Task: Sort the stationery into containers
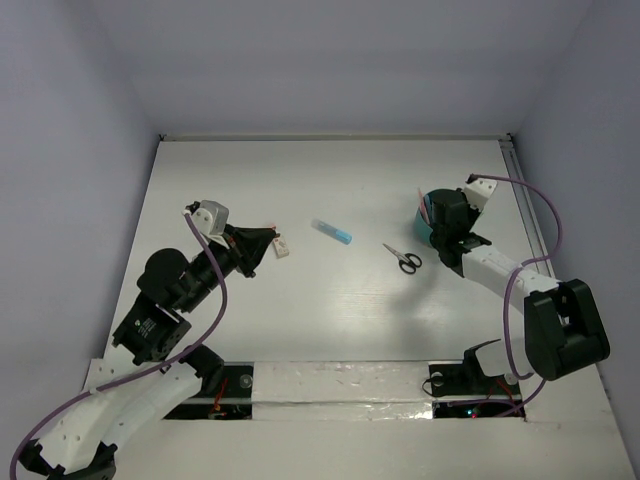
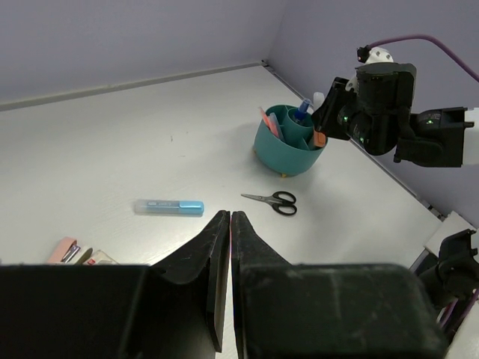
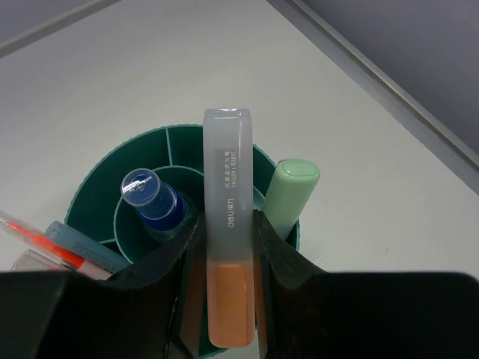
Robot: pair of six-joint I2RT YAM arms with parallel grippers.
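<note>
A teal pen holder (image 2: 288, 157) at the right holds several pens and markers. My right gripper is over it, around an upright orange-and-clear highlighter (image 3: 229, 187); whether the fingers grip it firmly is unclear. A green marker (image 3: 292, 191) and blue bottle (image 3: 153, 198) are beside it. My left gripper is shut, nothing visible between its fingers, above the left part of the table. A light blue marker (image 1: 332, 231), black scissors (image 1: 405, 260) and a small pile with a pink item and cream eraser (image 1: 281, 245) lie on the table.
The white table (image 1: 300, 180) is clear at the back and middle front. Walls border it at the back and sides, with a metal rail (image 3: 382, 90) close to the holder on the right.
</note>
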